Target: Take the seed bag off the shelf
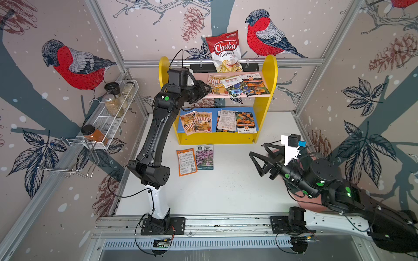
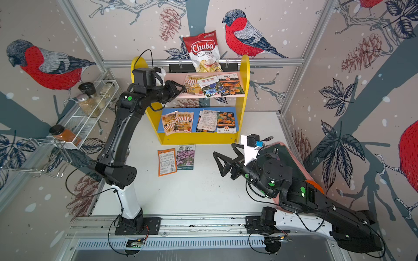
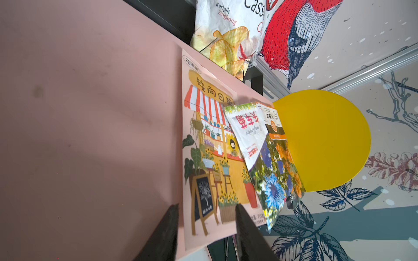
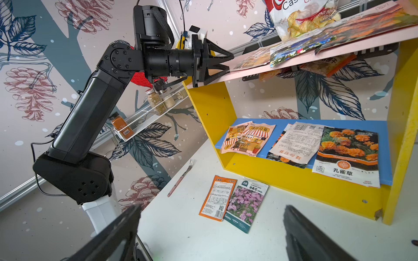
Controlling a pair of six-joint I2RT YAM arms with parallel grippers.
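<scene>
Seed bags lie on the pink top shelf [image 3: 87,130]: a shop-picture bag [image 3: 209,165] with a cornflower bag [image 3: 272,187] and an orange-flower bag beside it. My left gripper is partly open over the near end of the shop-picture bag, with nothing visibly held. More seed bags, including a marigold one [image 4: 346,156], lie on the blue lower shelf. My right gripper [image 1: 261,164] stands open at the front right, holding nothing.
A chips bag [image 1: 223,52] stands behind the top shelf. Two bags [image 1: 186,161] [image 1: 204,156] lie on the white table. A wire rack [image 1: 113,124] with jars hangs at left; the table middle is mostly clear.
</scene>
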